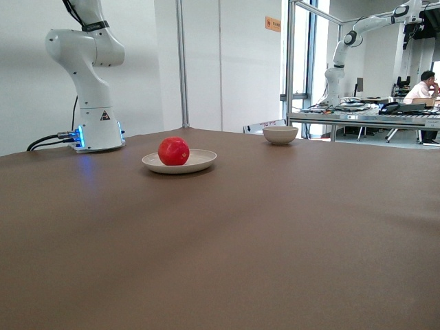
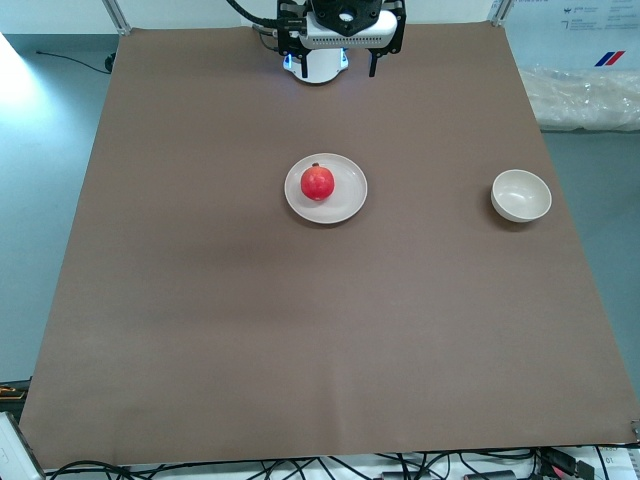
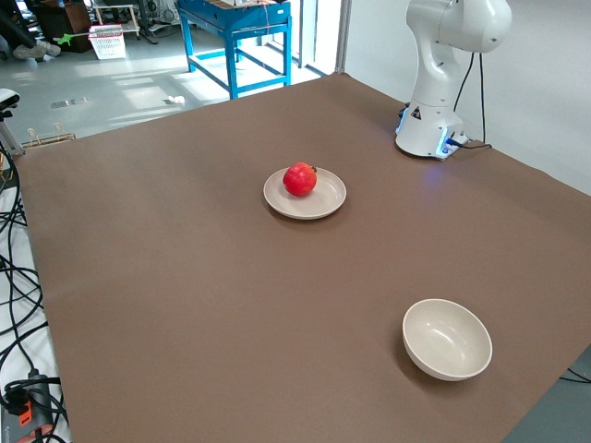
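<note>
A red pomegranate-like fruit (image 2: 317,183) (image 1: 173,150) (image 3: 300,179) rests on a pale round plate (image 2: 345,200) (image 1: 201,159) (image 3: 328,196) near the table's middle. A white bowl (image 2: 521,196) (image 1: 280,135) (image 3: 447,339) stands apart from the plate, empty as far as shows. My gripper (image 2: 338,55) is at the top edge of the left view, above the robot's base at the far side, away from the plate; whether its fingers are open or shut is unclear. It is out of frame in the other views.
The brown tabletop (image 2: 320,340) is otherwise clear. Cables (image 3: 23,295) run along one edge outside the table, and a wrapped plastic bundle (image 2: 585,100) lies beyond another edge.
</note>
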